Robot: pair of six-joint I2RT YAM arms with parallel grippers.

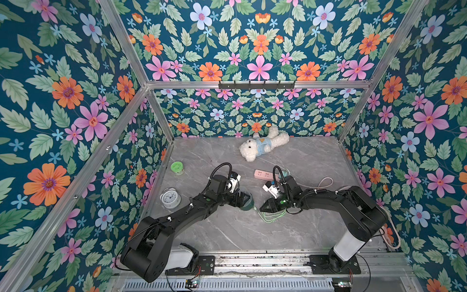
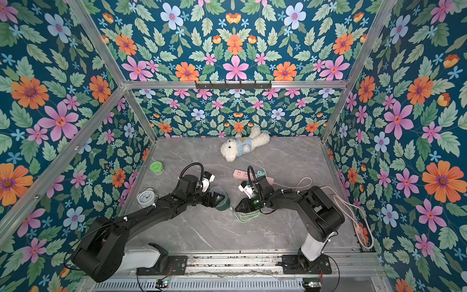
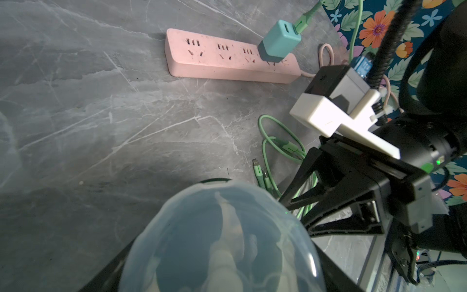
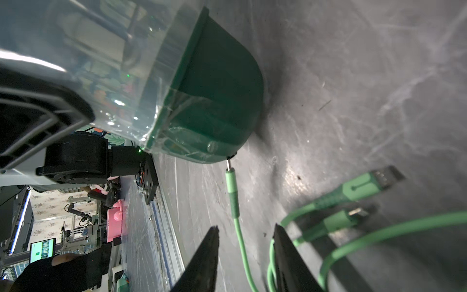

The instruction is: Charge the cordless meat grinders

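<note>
The meat grinder, with its dark green base [image 4: 219, 92] and clear cover [image 3: 219, 238], lies tilted in the middle of the table. My left gripper [image 1: 240, 199] stands open around it, its dark fingers [image 3: 109, 275] partly hidden. At the base's lower edge, a green cable plug [image 4: 231, 187] meets a small dark opening; a strip of metal tip still shows, and how deep it sits is unclear. Below that plug my right gripper is open, with the thin cable passing between its fingers in the picture and nothing visibly gripped.
Loose green connectors [image 4: 360, 187] and coiled cable lie beside the grinder. A pink power strip [image 3: 219, 56] behind carries a teal charger [image 3: 280, 40]. The plush dog [image 1: 265, 145], clock [image 1: 170, 198] and green round object [image 1: 177, 168] stand farther off. Open table lies in front.
</note>
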